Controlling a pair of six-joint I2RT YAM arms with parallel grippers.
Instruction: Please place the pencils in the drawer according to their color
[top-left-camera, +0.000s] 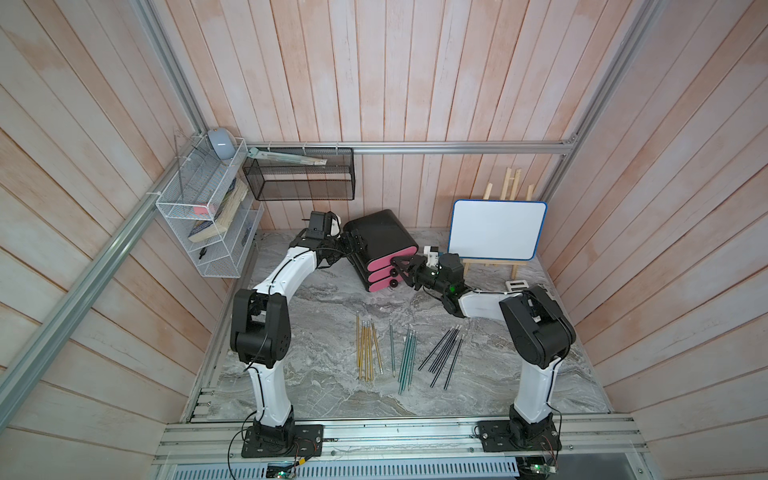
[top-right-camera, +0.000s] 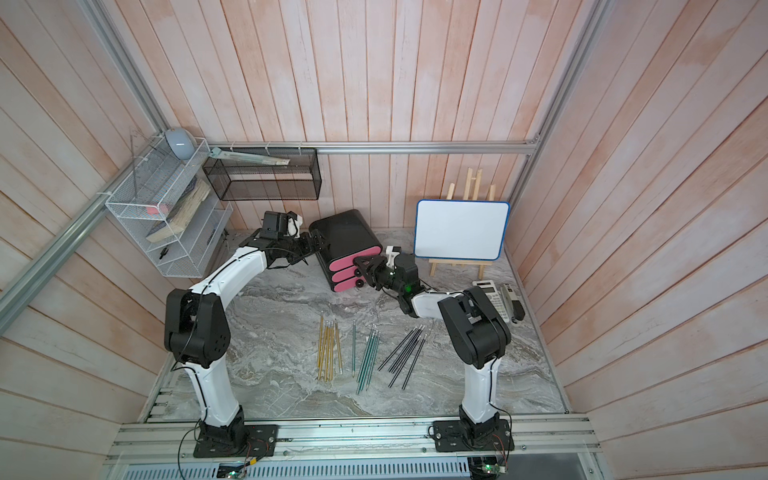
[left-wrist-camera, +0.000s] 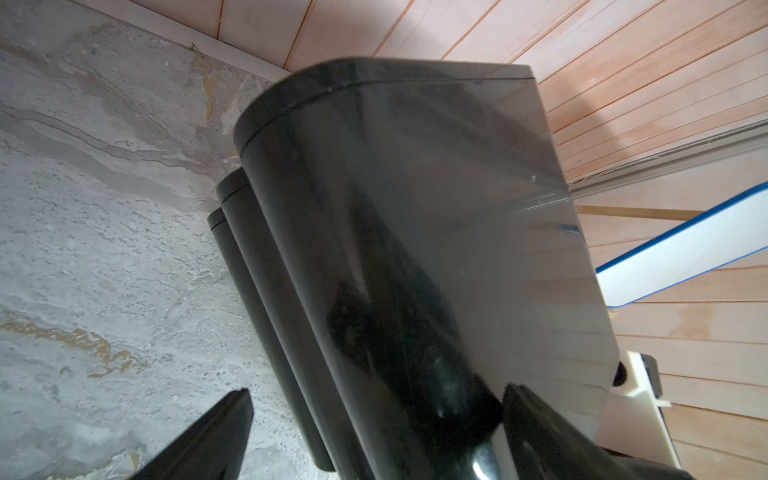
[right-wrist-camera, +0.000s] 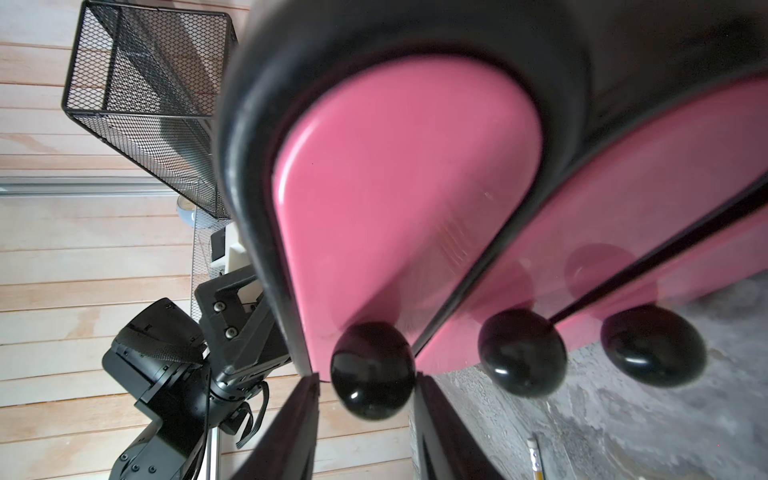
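Observation:
The black drawer cabinet (top-left-camera: 382, 233) has three stacked drawers with pink fronts, all pushed in. At its top drawer front (right-wrist-camera: 408, 192), my right gripper is part open, its fingers either side of the round black knob (right-wrist-camera: 373, 364); narrow gaps show beside the knob. My left gripper stands with fingers apart by the cabinet's left side; whether they touch it is unclear. On the table lie yellow pencils (top-left-camera: 368, 352), green pencils (top-left-camera: 408, 360) and black pencils (top-left-camera: 442, 358), grouped by color.
A whiteboard (top-left-camera: 497, 229) on an easel stands at the back right, with a calculator (top-right-camera: 489, 294) near it. A black mesh basket (top-left-camera: 299, 174) and a white wire shelf (top-left-camera: 209, 209) hang at the back left. Bare table lies between cabinet and pencils.

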